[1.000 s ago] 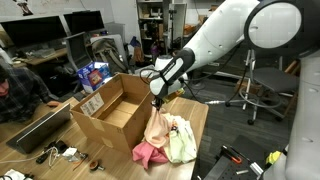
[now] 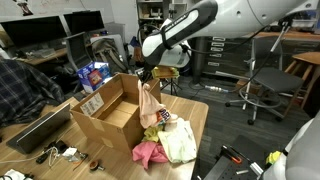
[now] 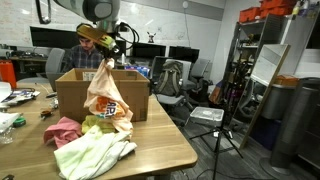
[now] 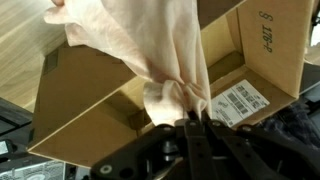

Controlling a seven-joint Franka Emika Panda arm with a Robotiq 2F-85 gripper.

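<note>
A pale pink cloth [image 3: 106, 96] hangs from my gripper [image 3: 108, 64], which is shut on its upper end. In the wrist view the cloth [image 4: 160, 55] runs down from between the fingers, and its gathered end meets the fingertips. The open cardboard box [image 2: 112, 112] stands directly beside the cloth; the wrist view looks down past the cloth at the box's flaps and interior. The cloth's lower part hangs in front of the box, close above the other cloths. Whether it touches them I cannot tell.
On the table lie a dark pink cloth [image 2: 150, 153], a white-green cloth [image 2: 180, 143] and a yellowish cloth [image 2: 152, 133]. Tools and cables [image 2: 62, 152] clutter the left side. Bare table [image 3: 165, 145] shows at the right edge.
My gripper has risen from the cloth pile and come toward the box, lifting the pale pink cloth with it. The box and other cloths stay about where they were.
</note>
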